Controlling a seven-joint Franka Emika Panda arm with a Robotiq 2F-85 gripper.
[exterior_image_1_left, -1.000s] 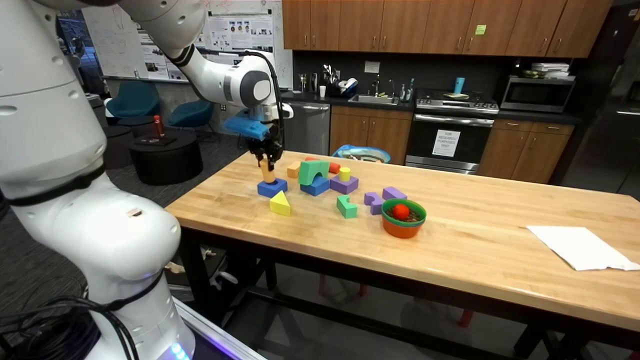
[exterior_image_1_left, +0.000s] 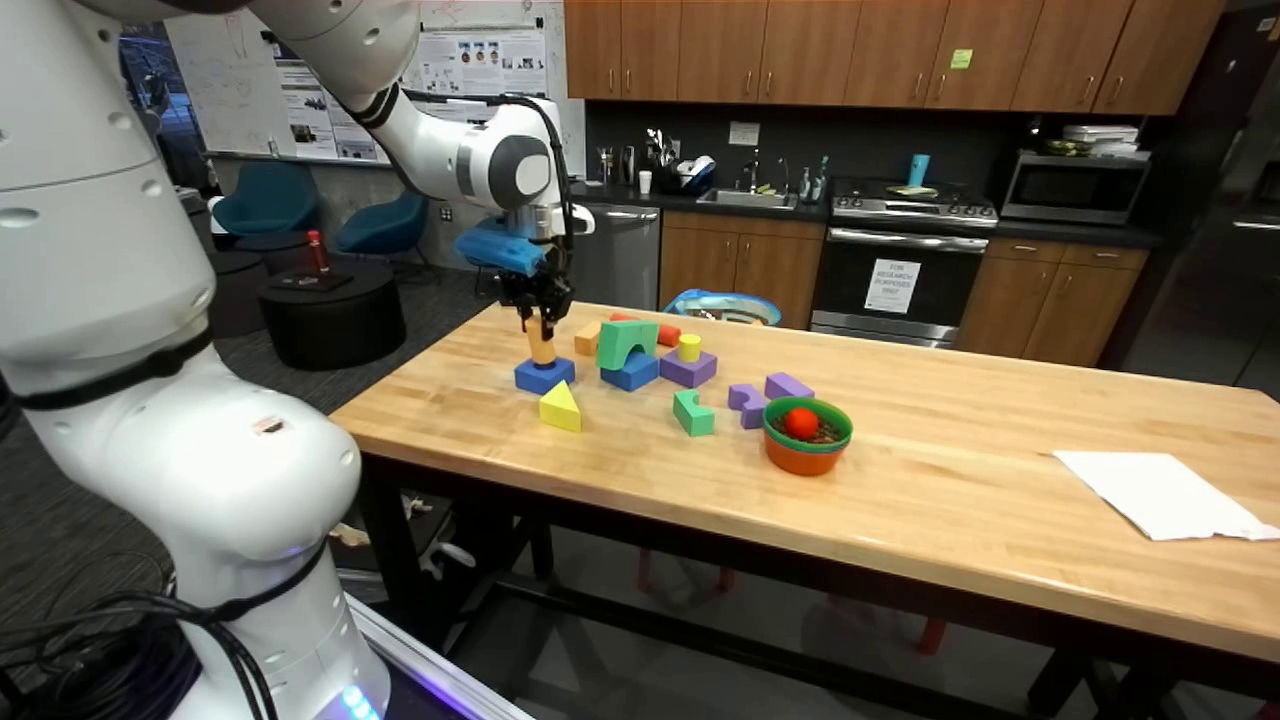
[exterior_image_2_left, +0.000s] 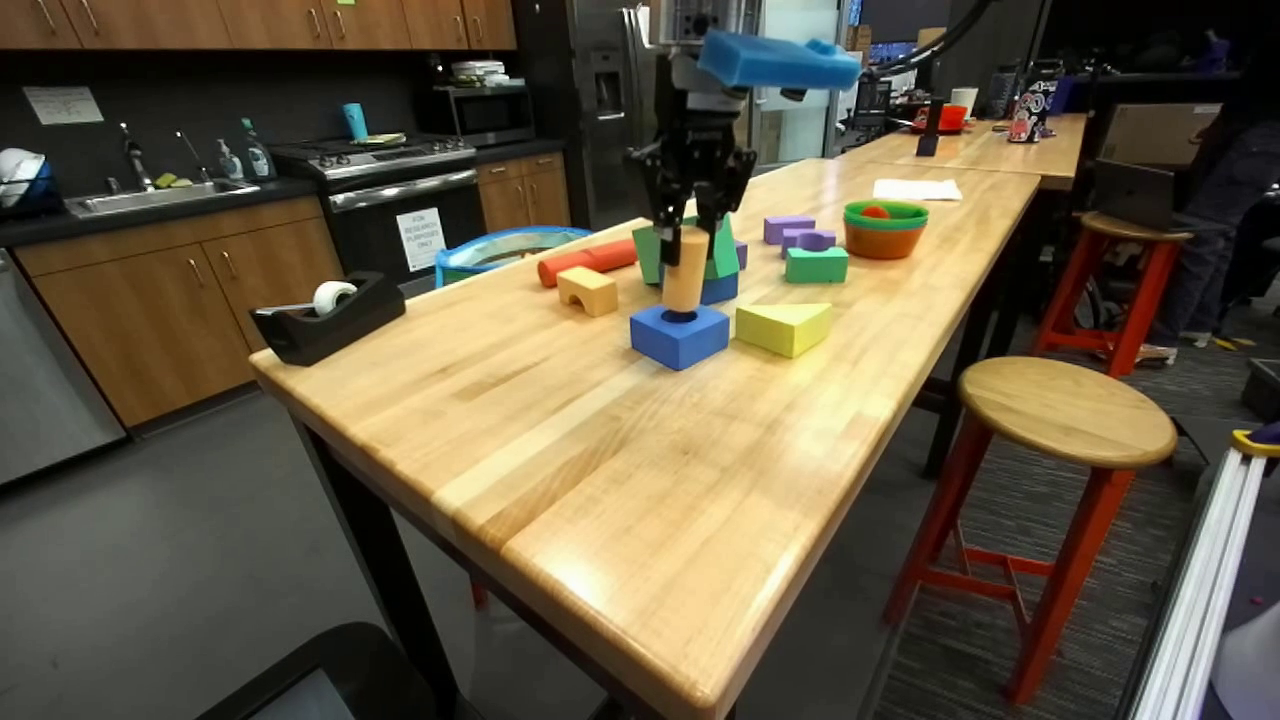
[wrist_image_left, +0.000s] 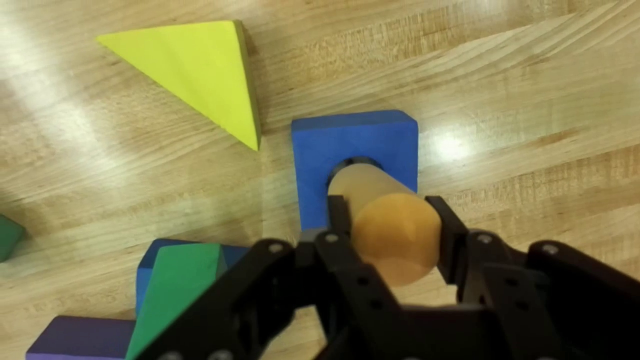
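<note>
Between its fingers my gripper is shut on an orange-tan wooden cylinder (wrist_image_left: 396, 231). The cylinder (exterior_image_2_left: 687, 270) stands nearly upright over a square blue block (exterior_image_2_left: 679, 337) on the table. A dark round hole or ring shows at the cylinder's lower end on the blue block (wrist_image_left: 378, 141). Whether that end sits inside the hole or just above it, I cannot tell. In exterior view 1 the gripper (exterior_image_1_left: 537, 314) points down over the same blue block (exterior_image_1_left: 543, 377).
Close to the blue block lies a yellow triangular block (wrist_image_left: 198, 72). A green arch (exterior_image_1_left: 627, 343) rests on another blue block (exterior_image_1_left: 632, 374). Beyond are purple blocks (exterior_image_1_left: 687, 367), a red cylinder (exterior_image_2_left: 588, 259) and stacked bowls (exterior_image_1_left: 806, 446). The table's near end (exterior_image_2_left: 516, 444) is clear in exterior view 2, except for a black tape dispenser at its left corner.
The gripper and the cylinder have shifted slightly to the right in exterior view 1, and a little upward. The blue block has stayed in place.
</note>
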